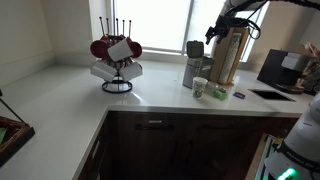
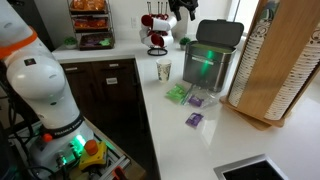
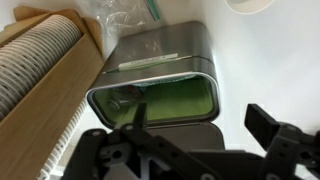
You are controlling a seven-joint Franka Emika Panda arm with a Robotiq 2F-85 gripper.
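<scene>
A grey metal bin (image 2: 208,66) stands on the counter, its lid (image 2: 220,33) raised. In the wrist view, I look down into its green interior (image 3: 185,99), where some small items at the left are hard to make out. My gripper is open above the bin, with its two fingers spread apart and nothing between them. Exterior view 1 shows the gripper (image 1: 209,37) high over the bin (image 1: 197,72), clear of the counter.
Beside the bin are a patterned cup (image 2: 164,70), a green packet (image 2: 179,93) and a purple packet (image 2: 194,119). A tall wooden cup holder (image 2: 272,60) stands close to the bin. A mug rack (image 1: 117,60) occupies the far counter. The front counter is mostly bare.
</scene>
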